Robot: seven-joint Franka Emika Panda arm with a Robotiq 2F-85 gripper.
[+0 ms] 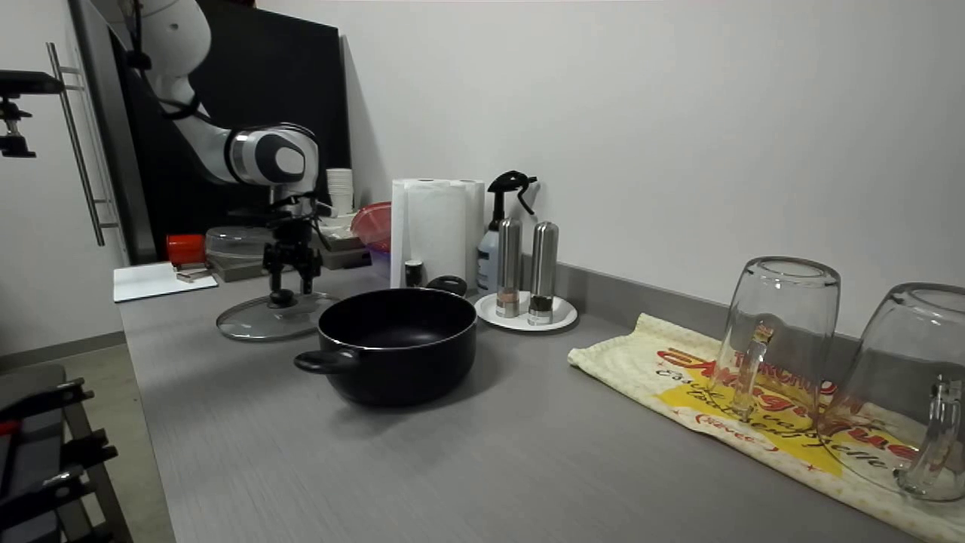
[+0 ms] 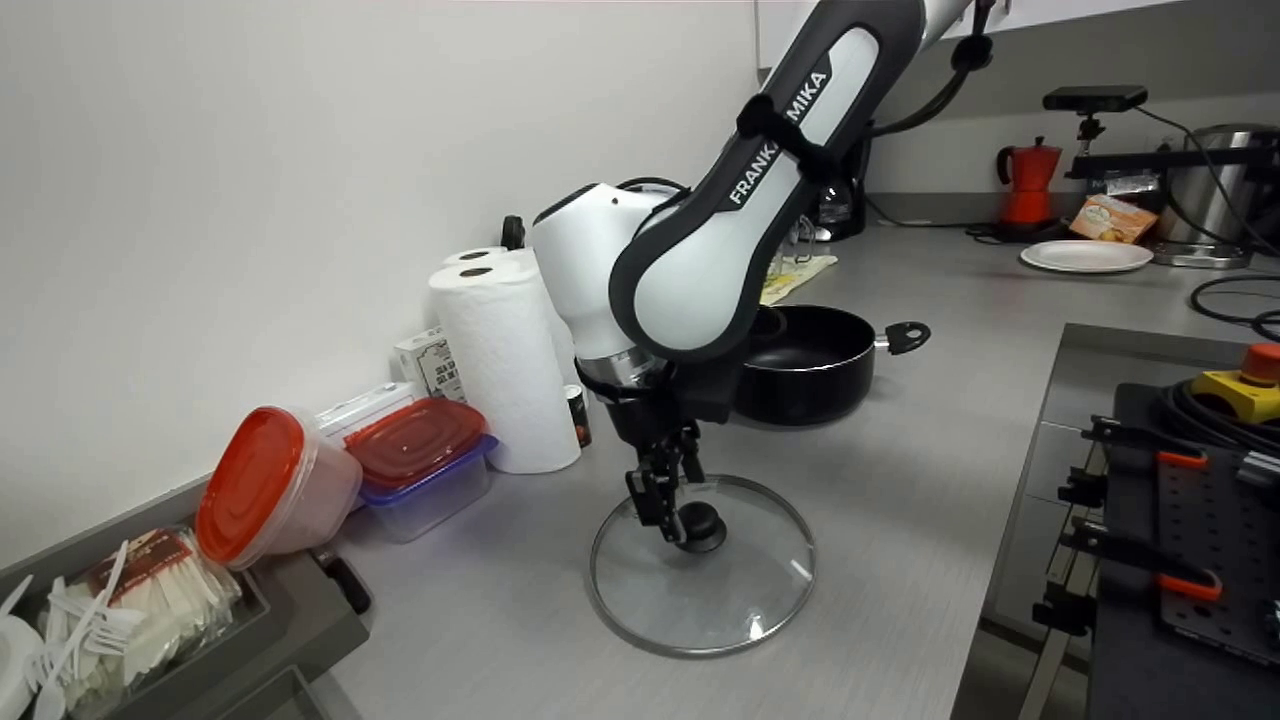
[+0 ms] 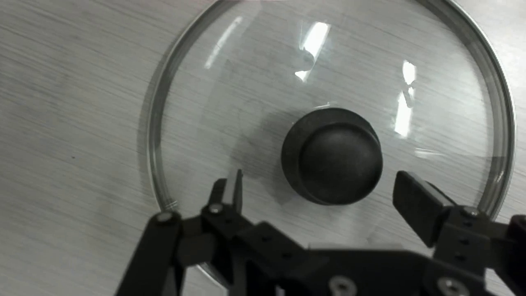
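Observation:
A clear glass lid (image 2: 750, 588) with a metal rim lies flat on the counter, its black knob (image 3: 340, 160) facing up. My gripper is open close to the knob, its two fingers wide apart. In the wrist view the knob appears between the fingers but a little beyond their tips, with space on both sides. The same gripper (image 1: 292, 282) shows low over the lid in exterior view 1. A black two-handled pot (image 1: 398, 344) stands uncovered on the counter; its inside looks empty where visible.
Behind the pot are paper towel rolls (image 1: 439, 231), a spray bottle (image 1: 489, 249) and two grinders on a white plate (image 1: 565, 317). Plastic food containers (image 2: 420, 480) stand beside the lid near the wall. Glass mugs (image 1: 778, 317) rest on a cloth. The counter's front side is clear.

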